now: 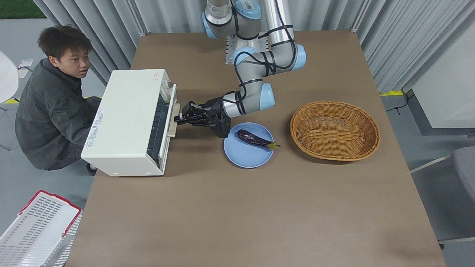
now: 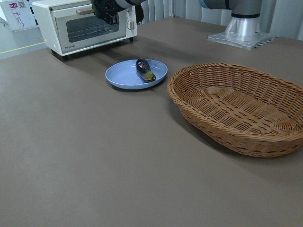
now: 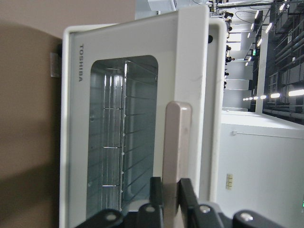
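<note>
My gripper is shut on the pale handle (image 3: pixel 176 137) of the white Toshiba toaster oven's door (image 3: pixel 76 123). The door stands slightly open at its top, with a dark gap along the oven body (image 1: pixel 120 120). A rack shows through the glass in the wrist view. A blue plate (image 1: pixel 240 155) lies in front of the oven, holding an eggplant (image 1: pixel 254 138).
A wicker basket (image 1: pixel 334 131) sits to the right of the plate. The table (image 1: pixel 258 213) is clear toward the front. A person (image 1: pixel 53 111) squats beside the table on the left, behind the oven.
</note>
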